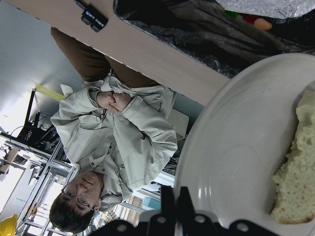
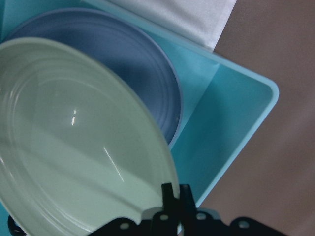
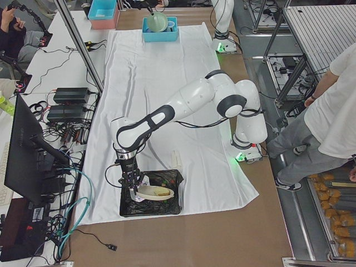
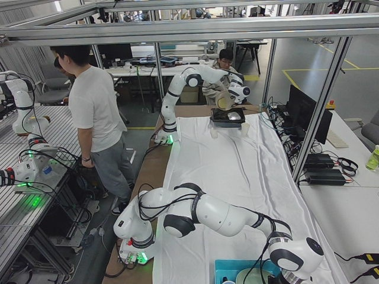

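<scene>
My left gripper is shut on the rim of a white plate [image 1: 226, 137], which is tilted over a black-lined bin [image 3: 150, 208]. A piece of bread [image 1: 295, 172] lies on the plate. Crumpled foil [image 1: 261, 7] and small coloured bits show in the bin in the left wrist view. My right gripper is shut on the rim of a pale green plate [image 2: 74, 137] at a light blue box [image 2: 236, 113], above a blue plate [image 2: 138, 64].
A white cloth [image 3: 161, 89] covers most of the table, its middle clear. A monitor [image 3: 28, 156], black boxes and cables line one side. A person sits just beyond the bin; another [image 4: 95, 112] stands beside the table.
</scene>
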